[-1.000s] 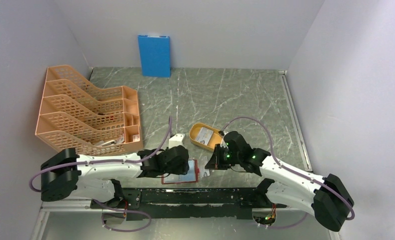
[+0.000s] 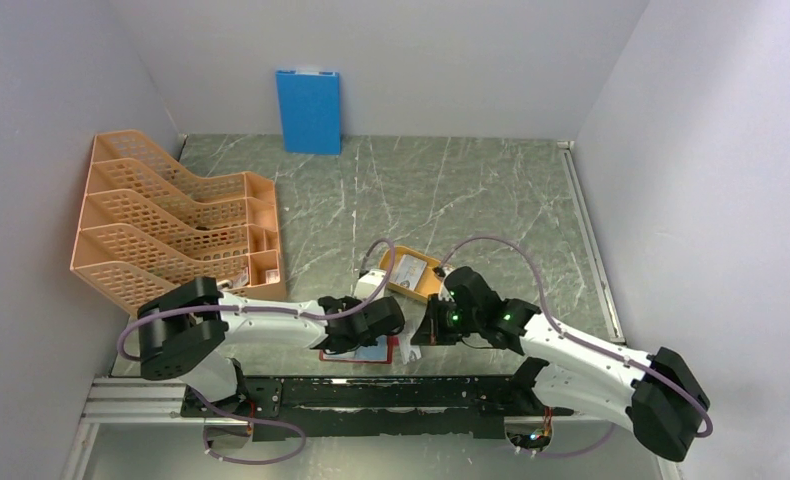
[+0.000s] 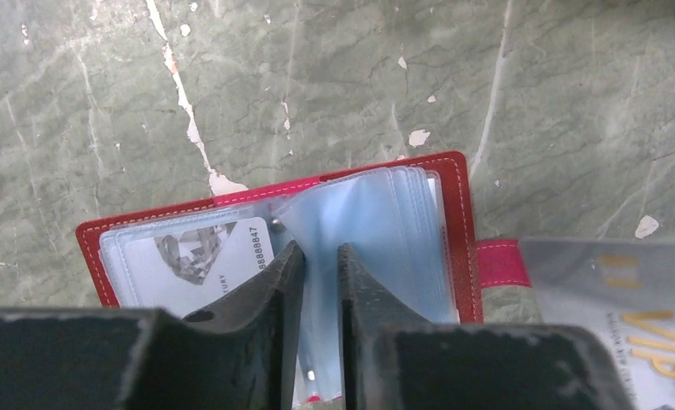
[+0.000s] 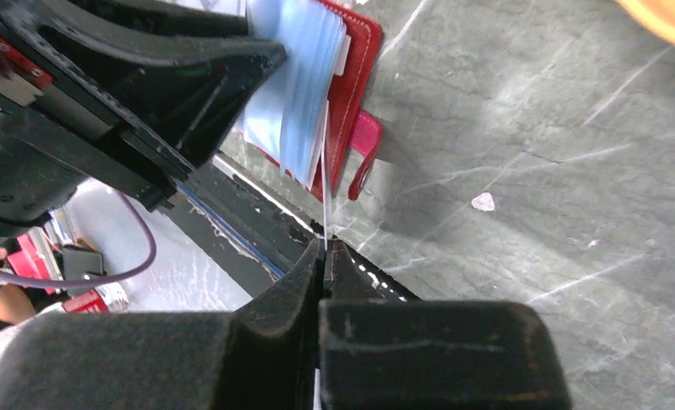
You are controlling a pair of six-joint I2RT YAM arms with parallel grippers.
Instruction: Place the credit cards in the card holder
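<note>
The open card holder [image 3: 464, 222], red-edged with clear bluish sleeves, lies at the table's front edge. One card with a grey diamond picture [image 3: 199, 254] shows in its left sleeve. Over the sleeves, my left gripper stands narrowly open; sleeve plastic shows in the gap, though I cannot tell whether any is between the fingertips. To the holder's right, my right gripper is shut on a thin credit card [image 4: 326, 192], seen edge-on there. The left wrist view shows this card's face [image 3: 646, 342] with gold lettering, just right of the holder's red strap [image 3: 502, 262].
Behind the grippers sits a yellow tray [image 2: 432, 279] with a whitish card [image 2: 408, 271] in it. A tan slotted organizer [image 2: 261, 210] fills the left side, and a blue panel [image 2: 309, 112] stands at the back. The right and rear tabletop is otherwise clear.
Over the last second my left arm has moved right, covering more of the holder's right part in the top view. My right gripper, with the card, has shifted only slightly.
</note>
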